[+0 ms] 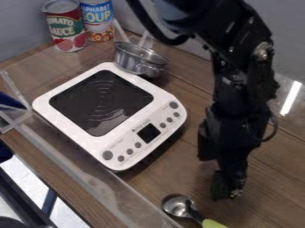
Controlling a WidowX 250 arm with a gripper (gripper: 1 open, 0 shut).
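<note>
My black gripper (224, 178) hangs low over the wooden counter, right of the white induction cooktop (110, 116). Its fingers point down, a little above and right of a metal spoon (179, 205) with a green handle (210, 223) at the bottom edge. The dark fingers overlap in this view, so their gap is hard to make out; nothing is seen held.
At the back stand a tomato sauce can (66, 27), an alphabet soup can (98, 20) and a metal pot (139, 62) with utensils. A clear plastic rail runs along the left front edge. Bare counter (268, 178) lies to the right.
</note>
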